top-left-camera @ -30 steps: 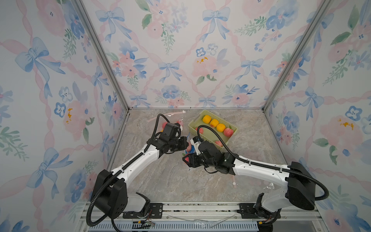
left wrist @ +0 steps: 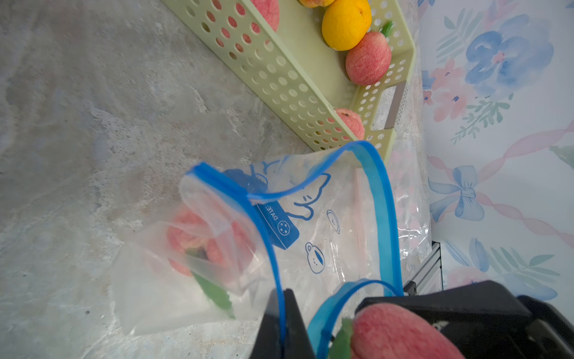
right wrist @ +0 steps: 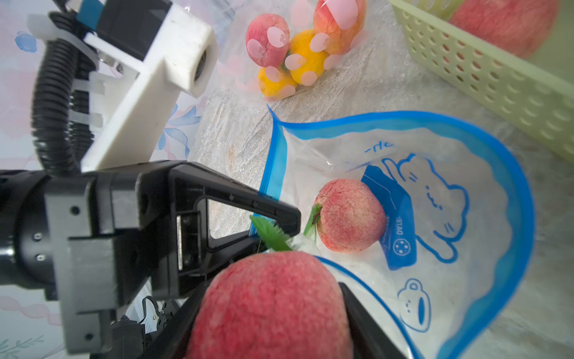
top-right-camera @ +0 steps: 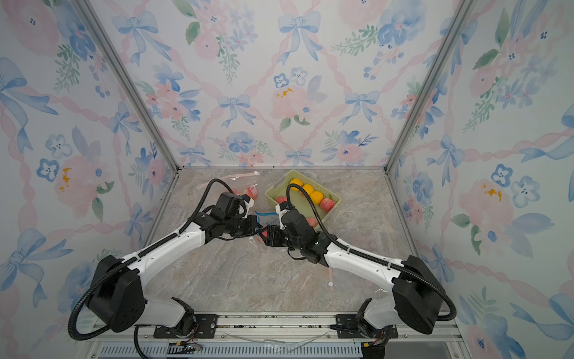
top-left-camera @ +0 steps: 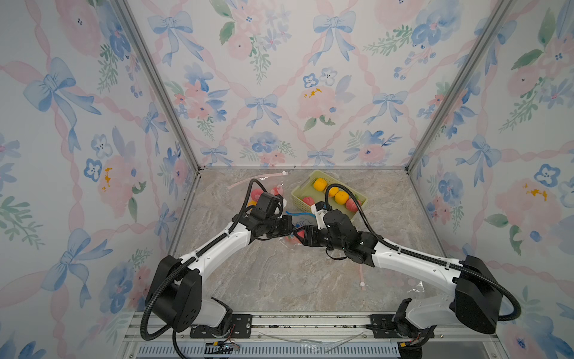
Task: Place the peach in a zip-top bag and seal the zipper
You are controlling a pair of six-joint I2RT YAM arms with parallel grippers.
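Observation:
A clear zip bag with blue edging stands with its mouth open, and one peach lies inside it. My left gripper is shut on the bag's blue rim, which runs between its fingertips. A second peach with a green leaf is clamped in my right gripper, just above the near side of the bag's mouth. In the left wrist view this held peach sits beside the blue rim at the lower right. The two grippers are close together over the table's middle.
A green perforated basket with peaches and oranges stands behind the bag. To the back left lies another bag with several fruits in it. The front of the table is mostly clear.
My right gripper has moved up, away from the table front and slightly right, carrying its peach. The left gripper has shifted slightly right.

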